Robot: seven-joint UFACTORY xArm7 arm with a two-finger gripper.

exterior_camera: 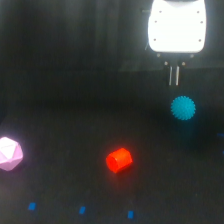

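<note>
Near the top right of the camera view, the gripper (174,84) hangs below its white body with two thin dark fingers pointing down. A narrow gap shows between the fingers, with nothing in it. Just below and slightly right of the fingertips is a round teal thing with a bumpy edge (183,108). It appears apart from them in the picture; how far off in depth is unclear. A red-orange faceted block (119,160) lies at lower centre. At the left edge sits a pale pink faceted ball (9,153).
Small blue squares (82,210) mark the dark surface along the bottom, with another faint blue mark at the right edge. Open dark surface separates the pink, red and teal things.
</note>
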